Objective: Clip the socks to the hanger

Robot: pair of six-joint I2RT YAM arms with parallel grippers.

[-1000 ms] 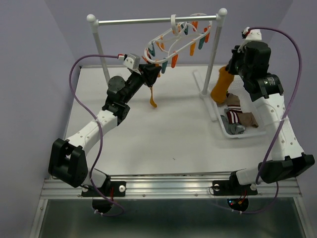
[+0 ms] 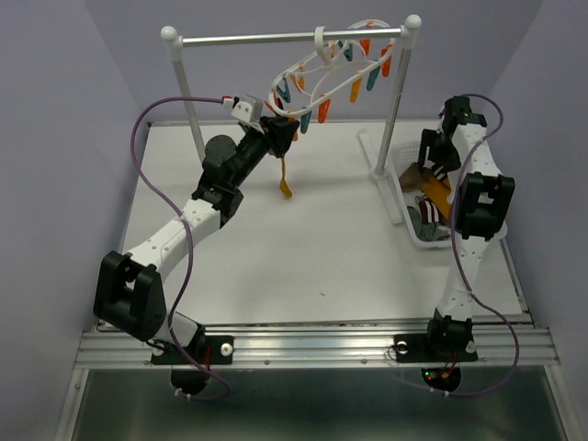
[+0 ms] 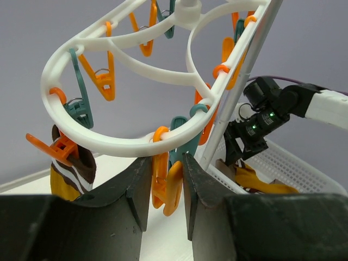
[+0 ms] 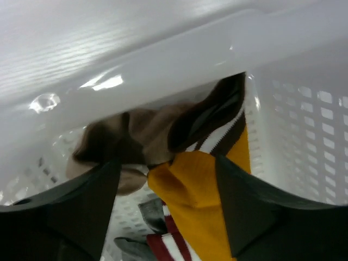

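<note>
My left gripper (image 2: 284, 129) is up at the white hanger (image 3: 92, 138), its fingers shut on an orange clip (image 3: 160, 185) on the hanger's rim. A brown, white and yellow sock (image 3: 73, 179) hangs from another orange clip at left in the left wrist view. My right gripper (image 2: 432, 147) is down at the white basket (image 2: 404, 207), its fingers part open over the socks. In the right wrist view lie a yellow sock (image 4: 198, 201), a brown sock (image 4: 144, 136) and maroon-striped grey socks (image 4: 168, 244). Whether it touches one is unclear.
The hanger hangs from a white frame (image 2: 289, 37) with orange and teal clips round it. The basket stands right of the frame's right post (image 2: 392, 110). The table's middle and left are clear.
A second ago my right gripper held a yellow sock higher up; now it is lower over the basket, with the yellow sock lying inside. The left gripper has barely moved.
</note>
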